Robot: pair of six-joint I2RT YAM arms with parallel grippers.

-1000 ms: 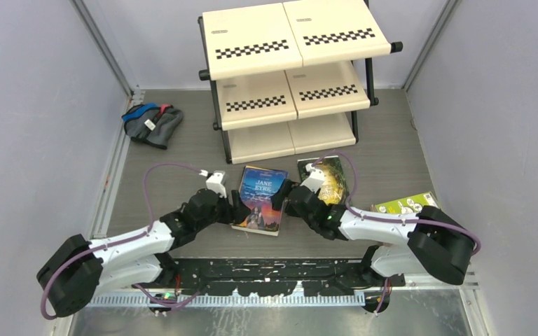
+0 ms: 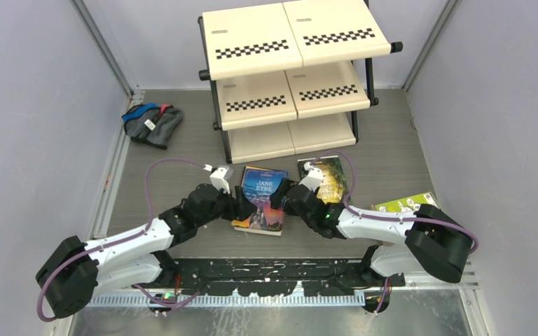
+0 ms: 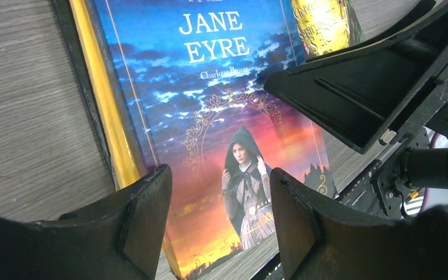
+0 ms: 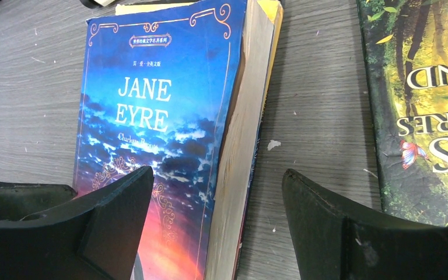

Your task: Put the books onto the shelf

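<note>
The blue Jane Eyre book lies face up in front of the shelf, on top of another book with a yellow edge. My left gripper is open at the stack's left side, fingers apart over the lower cover in the left wrist view. At the right side stands my right gripper, its fingers apart with the page edge of Jane Eyre showing between them. Whether either gripper touches the stack I cannot tell. A green and yellow book lies to the right, partly hidden by the right arm.
A cream shelf with three tiers stands behind the books, its boards bare. A grey pouch lies at the back left. Near the right wall is a green book or file, partly covered by the right arm. Floor between pouch and stack is clear.
My left gripper has shifted slightly to the right, and the lower end of the Jane Eyre stack has moved a little right. The right arm has barely moved.
</note>
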